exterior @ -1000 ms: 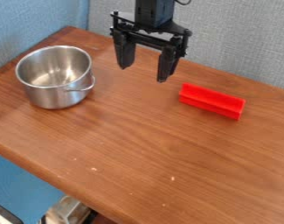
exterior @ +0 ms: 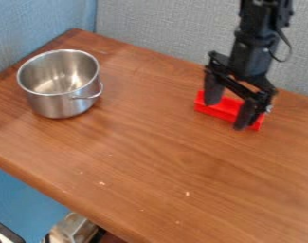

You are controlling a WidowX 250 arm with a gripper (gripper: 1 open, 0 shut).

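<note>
My black gripper (exterior: 229, 93) is at the back right of the table, slightly blurred, open, its fingers lowered around a red block (exterior: 212, 109). The block lies on the wooden table and is partly hidden behind the gripper; whether the fingers touch it cannot be told.
A steel pot (exterior: 58, 84) with side handles stands at the left of the table (exterior: 150, 180). A pale blue wall and a grey wall border the back. The middle and front of the table are clear. A metal fixture shows below the table's left edge.
My gripper has moved from the back middle to the right and down, onto the red block. The pot has not moved.
</note>
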